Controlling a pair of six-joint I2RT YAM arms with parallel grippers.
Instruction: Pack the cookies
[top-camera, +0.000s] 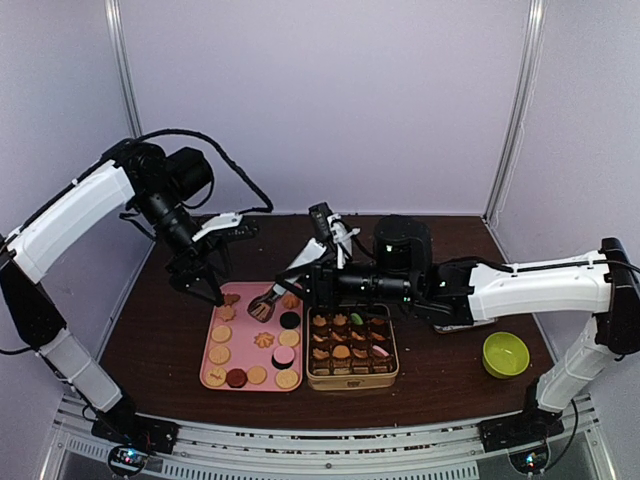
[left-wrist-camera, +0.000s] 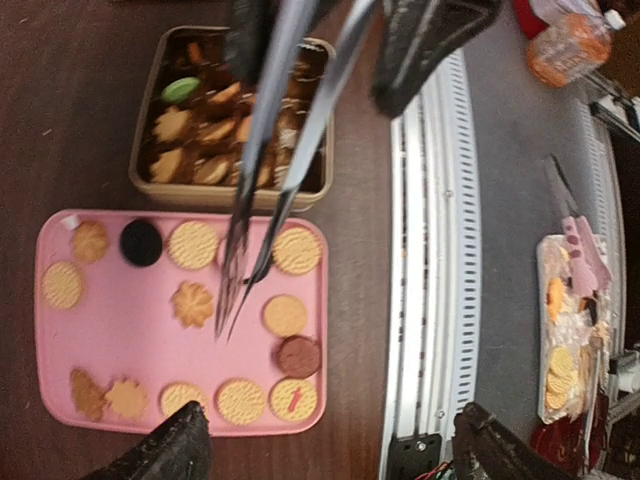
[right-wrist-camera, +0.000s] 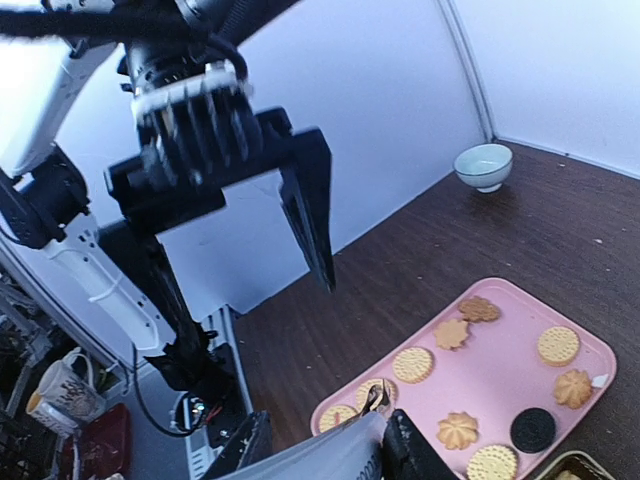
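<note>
A pink tray (top-camera: 235, 345) holds assorted cookies, among them a black one (left-wrist-camera: 141, 242) and a flower-shaped one (right-wrist-camera: 457, 431). Right of it in the top view, a compartmented tin (top-camera: 350, 381) holds many cookies. My right gripper (top-camera: 305, 275) holds metal tongs (top-camera: 268, 303) over the pink tray; in its own wrist view the tongs' white handle (right-wrist-camera: 330, 455) sits between the fingers. My left gripper (top-camera: 205, 285) is raised at the upper left of the pink tray, fingers apart with nothing between them.
A green bowl (top-camera: 505, 354) sits at the right. A silver tray is partly hidden behind the right arm. A pale bowl (right-wrist-camera: 484, 170) stands at the back. The dark table is clear at the far left and back except for the pale bowl.
</note>
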